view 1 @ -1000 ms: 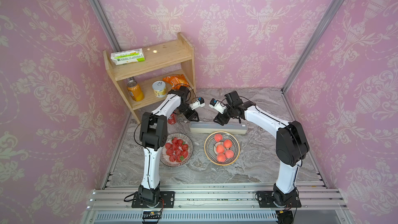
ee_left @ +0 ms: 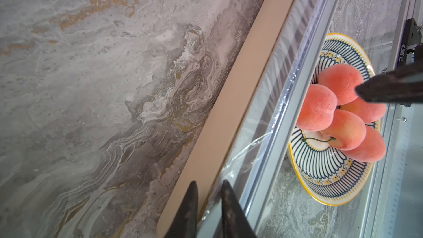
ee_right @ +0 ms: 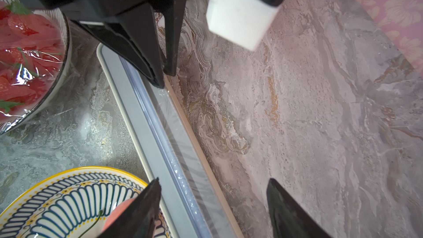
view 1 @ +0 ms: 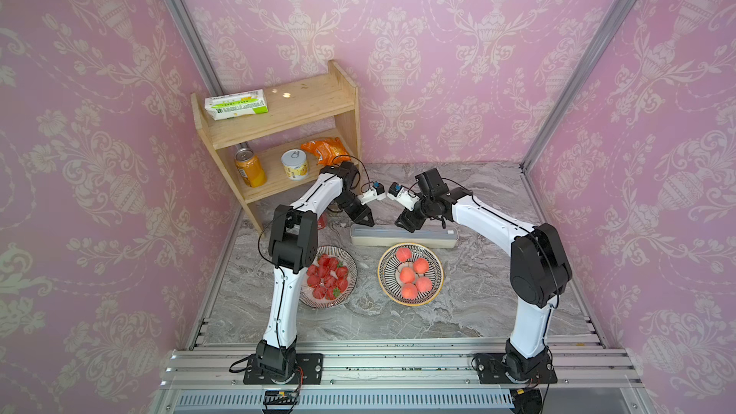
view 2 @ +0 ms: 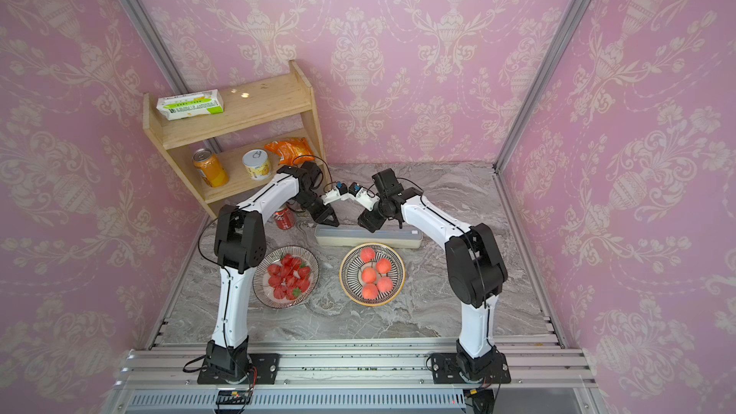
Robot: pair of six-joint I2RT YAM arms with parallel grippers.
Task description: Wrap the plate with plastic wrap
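The long plastic wrap dispenser [view 1: 404,237] lies on the table behind the patterned plate [view 1: 383,280] holding several peaches [view 1: 407,275]. Clear film [ee_left: 260,105] stretches along the dispenser's top; no film shows over the peaches. My left gripper hangs at the dispenser's left part, its fingertips a narrow gap apart near the film edge. Whether they touch the film is unclear. My right gripper is part open over the dispenser's middle, with nothing held between its fingers.
A film-covered bowl of strawberries [ee_right: 26,61] stands at the left. Behind it are a red can [view 2: 283,218] and a wooden shelf [view 1: 276,111] carrying an orange can [view 1: 250,168], a white tin [view 1: 294,164] and a box [view 1: 236,104]. The right of the table is clear.
My left gripper has shifted slightly right along the dispenser, and its arm now covers more of the red can. The right arm, dispenser and plate look unmoved.
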